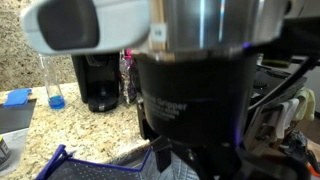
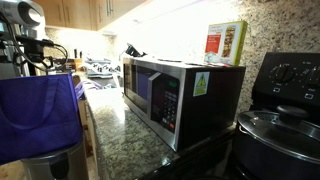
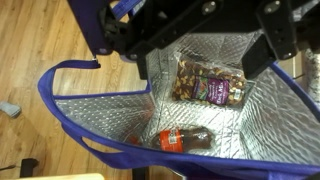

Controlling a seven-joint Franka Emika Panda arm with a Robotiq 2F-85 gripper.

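A blue insulated bag with a silver lining lies open below my gripper. In the wrist view, the fingers stand apart over the bag's inside. A packet of nut mix rests in the silver lining just below the gap. Beside it lies a bottle with dark contents and a red-orange label. No object shows held between the fingers. In exterior view 1 the gripper's dark body fills much of the picture and hides part of the bag. The bag's blue side shows at the left of exterior view 2.
On the granite counter stand a black coffee maker and a small bottle of blue liquid. A microwave with a yellow-green box on top and a pot line the counter. Wooden floor shows beside the bag.
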